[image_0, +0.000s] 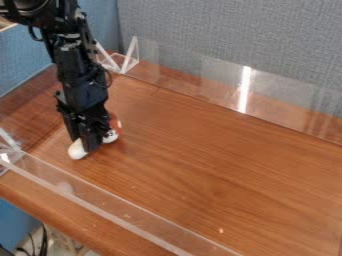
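My black gripper (91, 134) is low at the left part of the wooden table, shut on a white object (78, 149) with a small red part at its upper right end. The fingers cover much of the object, so what exactly it is cannot be made out.
Clear plastic walls line the table's back and front edges, with white frames at the left. A grey padded panel (227, 35) stands behind. The centre and right of the table are clear. Black cables hang below the front left corner.
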